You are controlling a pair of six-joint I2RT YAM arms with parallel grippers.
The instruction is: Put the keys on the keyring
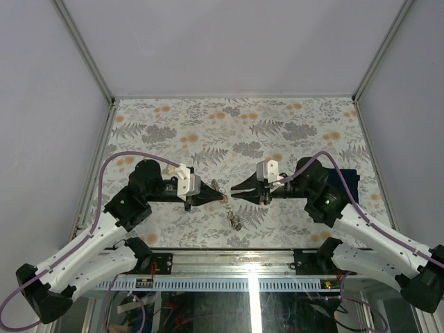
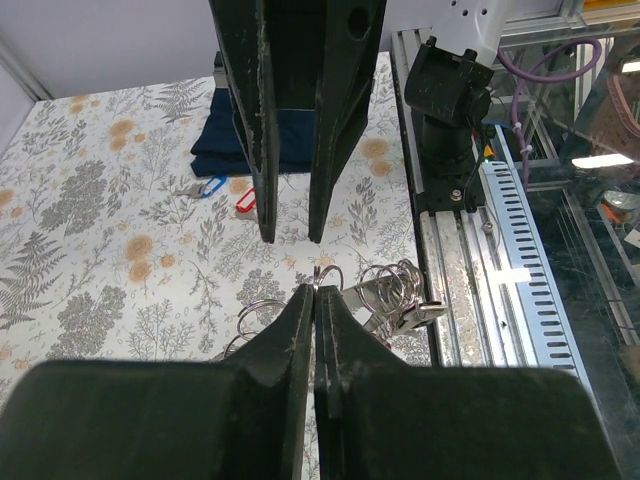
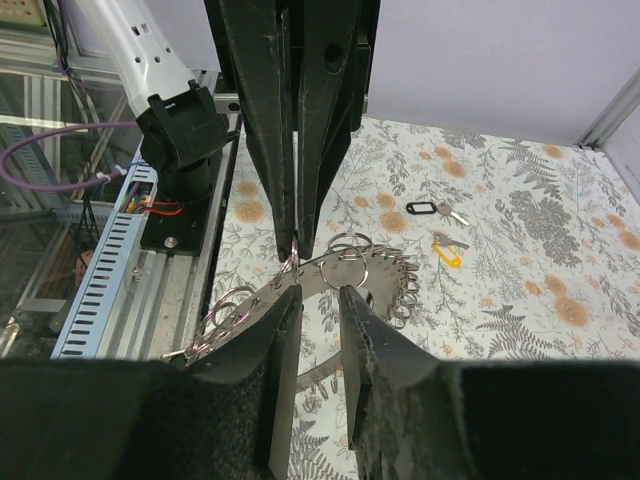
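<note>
The keyring (image 2: 385, 300), a grey-brown strip with several metal rings, is gripped at its edge by my left gripper, which is shut. The right wrist view shows the keyring (image 3: 325, 280) from its broad side, with the left fingertips (image 3: 288, 250) on it. My right gripper faces it, part open, with nothing held between its fingers. From above, the right gripper (image 1: 232, 191) is just to the right of the left gripper (image 1: 224, 197). Loose keys lie on the table: blue (image 2: 212, 187), red (image 2: 246, 204), black (image 3: 424, 208) and orange (image 3: 447, 254).
A dark blue cloth (image 1: 344, 184) lies at the right of the patterned table (image 1: 229, 132). The back of the table is clear. A metal rail (image 1: 208, 258) runs along its front edge.
</note>
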